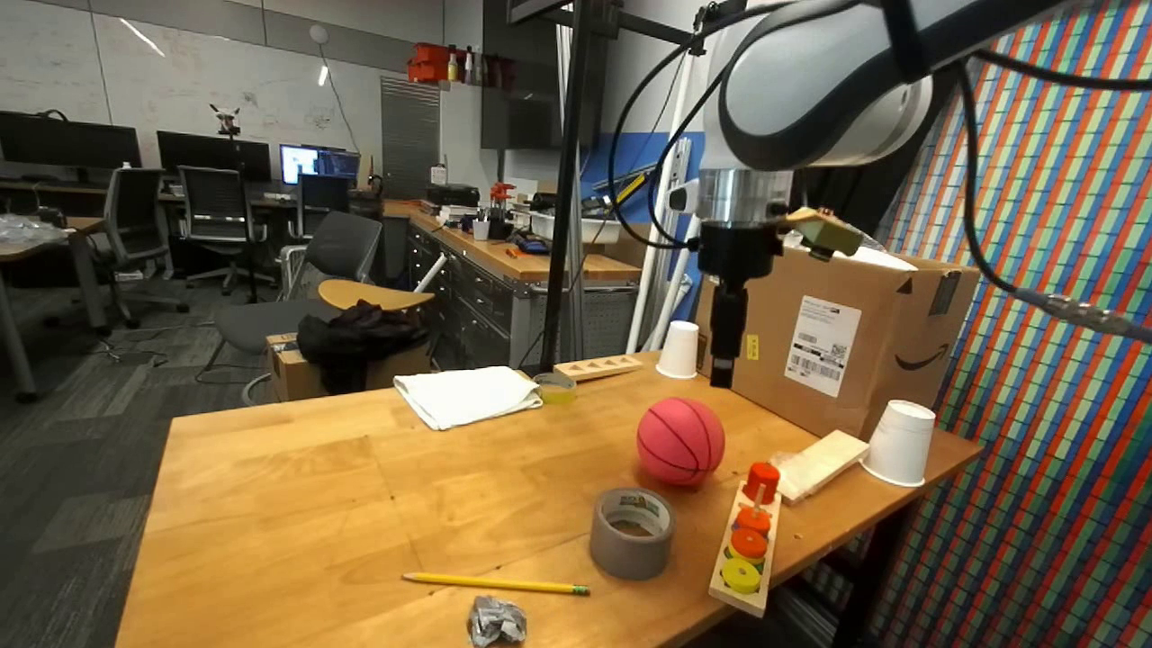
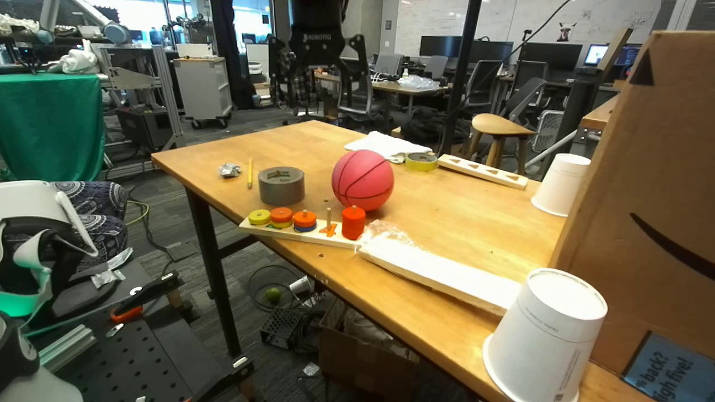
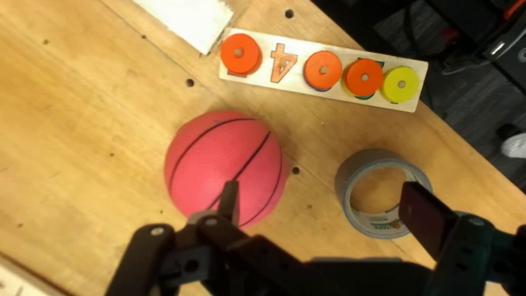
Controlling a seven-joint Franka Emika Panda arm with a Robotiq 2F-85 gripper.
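My gripper is open in the wrist view, its fingers wide apart with nothing between them. Below it, a pink ball with black lines (image 3: 224,165) lies on the wooden table, partly covered by the left finger. The grey tape roll (image 3: 379,193) sits by the right finger in that view, lower down on the table. Exterior view 1 has the gripper (image 1: 723,373) raised clear of the ball (image 1: 680,441). Near the table edge lies a wooden peg board (image 2: 315,234) with a red stack and orange and yellow discs.
A large cardboard box (image 1: 842,335) and two white cups (image 1: 899,443) (image 1: 678,350) stand at the table's right side. A pale wooden block (image 2: 439,271) lies beside the peg board. A pencil (image 1: 497,583), crumpled foil (image 1: 498,621) and white cloth (image 1: 469,396) lie around the open left area.
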